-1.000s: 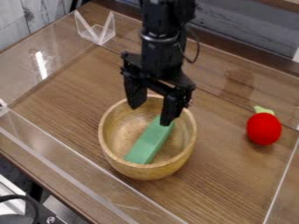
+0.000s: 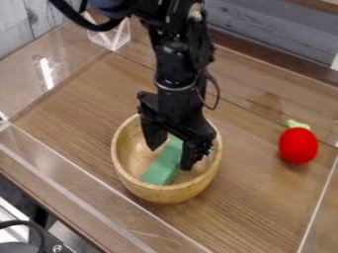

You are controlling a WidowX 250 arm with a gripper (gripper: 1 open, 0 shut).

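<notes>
My black gripper (image 2: 177,138) reaches down from the top into a tan bowl (image 2: 166,189) near the middle of the view, its fingers standing open over a green oblong object (image 2: 162,170) lying in the bowl. The fingers partly hide the green object, and I cannot tell whether they touch it.
A red object with a pale green top (image 2: 297,146) lies on the wooden table (image 2: 73,119) to the right of the bowl. A small clear item (image 2: 111,28) is at the back left. The table's left is clear.
My gripper has come down and toward the front, into the bowl and over the green object. The bowl and the red object look unmoved.
</notes>
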